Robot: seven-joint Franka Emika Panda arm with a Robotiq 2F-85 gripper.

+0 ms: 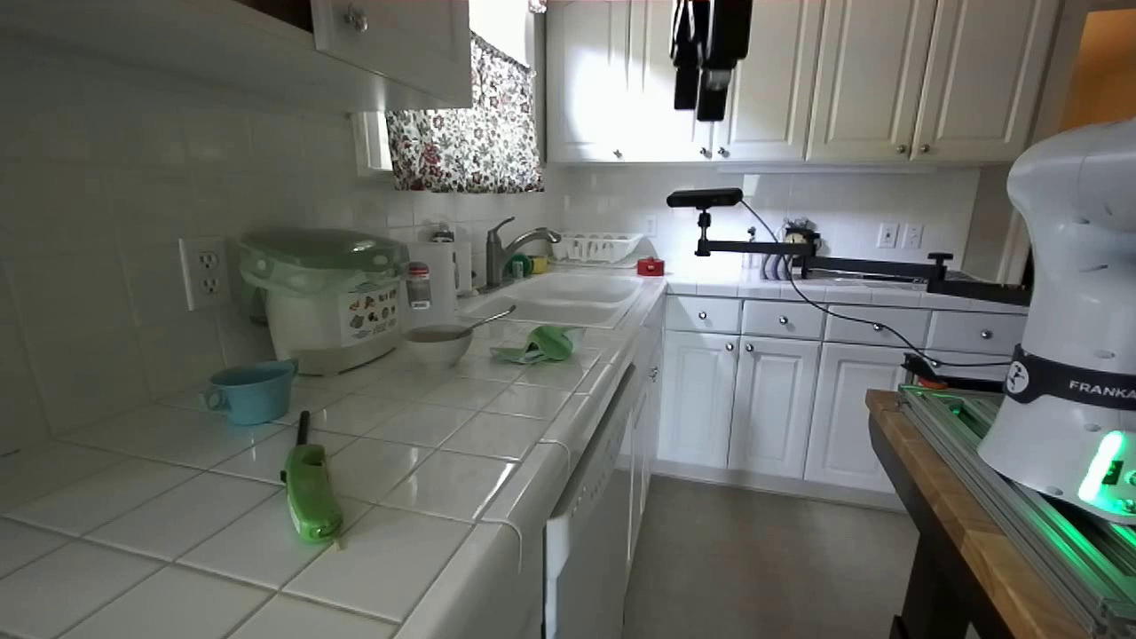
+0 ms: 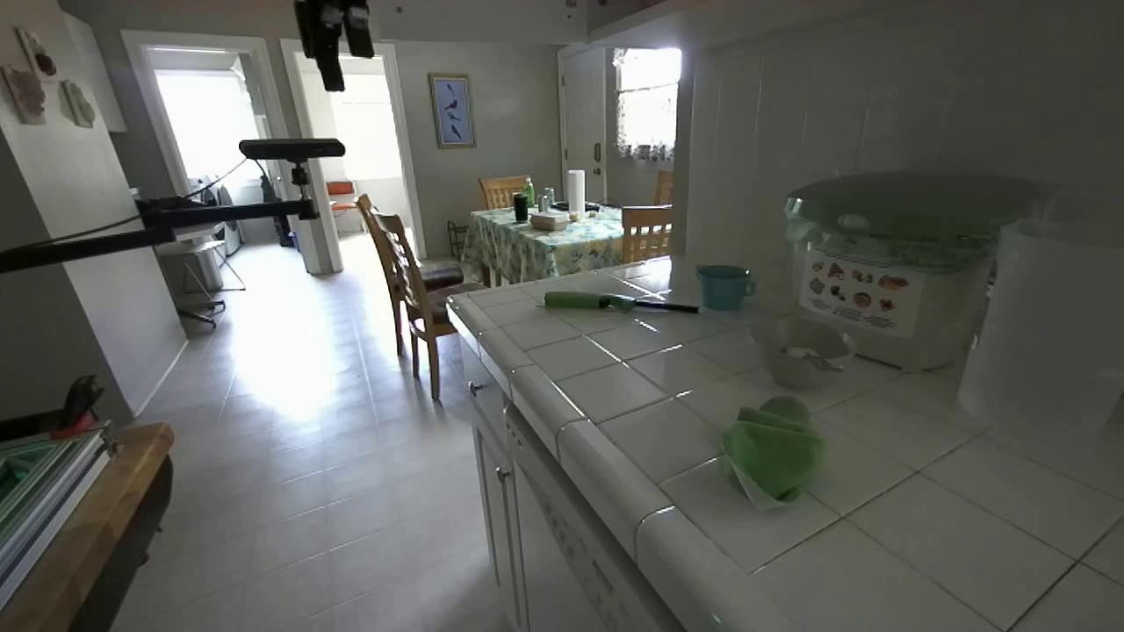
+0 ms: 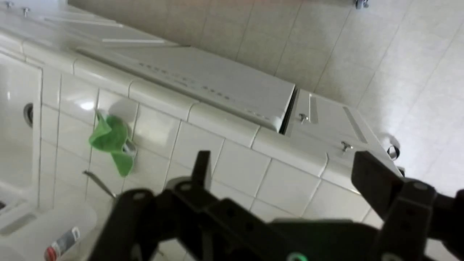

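High above the floor beside the counter, my gripper hangs with its fingertips down. In the wrist view the gripper is open, its two fingers wide apart and only counter tiles showing between them. A crumpled green cloth lies on the tiles near the sink, well away from the fingers. Farther along sits a pale bowl with a spoon in it. A blue cup stands by the wall, and a green lighter with a black tip lies in front of it.
Against the wall stand a white appliance with a green lid and a white container. The sink is at the far end. A camera arm reaches over the floor. The counter's front tiles are mostly clear.
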